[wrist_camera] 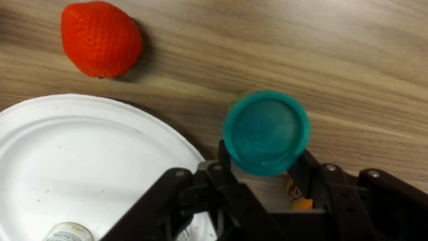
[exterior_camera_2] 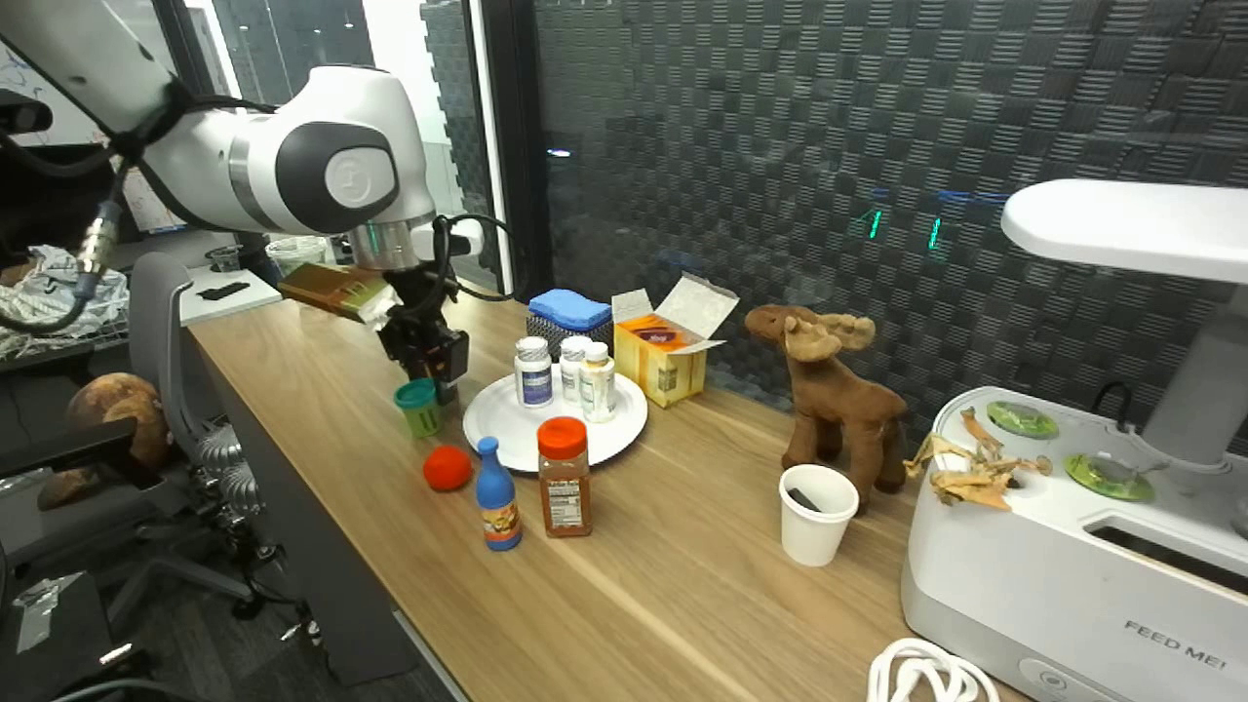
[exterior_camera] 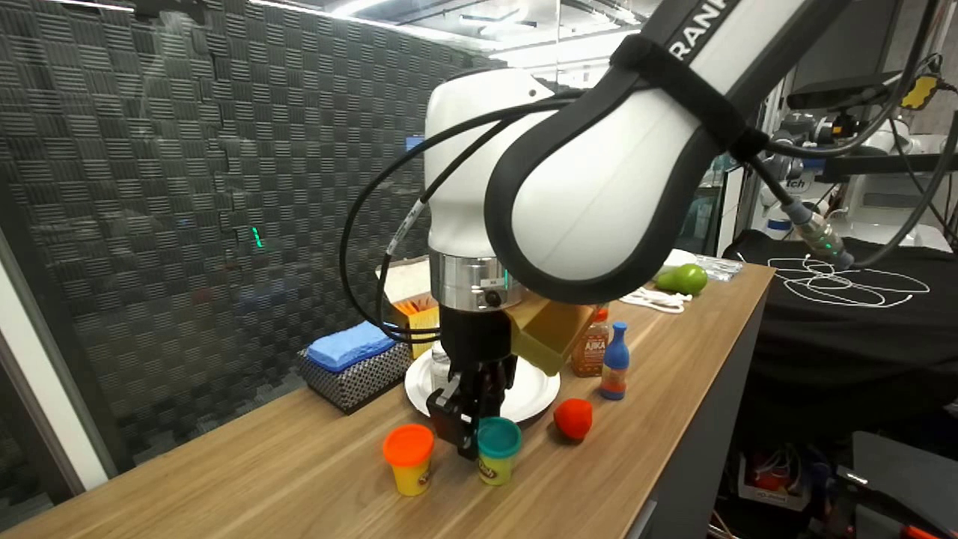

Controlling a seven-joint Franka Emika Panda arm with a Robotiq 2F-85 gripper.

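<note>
A small tub with a teal lid [wrist_camera: 266, 132] and a yellow-green body [exterior_camera: 495, 470] is held near its lid by my gripper, shut with one finger on either side. It leans slightly in the second exterior view; whether its base clears the table cannot be told. To the left of it in the first exterior view stands an orange-lidded yellow tub [exterior_camera: 410, 460]. That tub [wrist_camera: 296, 195] is mostly hidden behind my fingers in the wrist view. A red strawberry-like toy [wrist_camera: 101, 39] lies apart from the grip.
Close beside the gripper is a white plate [wrist_camera: 80, 108] with several white bottles [exterior_camera_2: 534, 372]. A blue bottle [exterior_camera_2: 497, 497] and a spice jar [exterior_camera_2: 564, 480] stand past the strawberry. Table [exterior_camera: 296, 476] left of the orange-lidded tub is clear.
</note>
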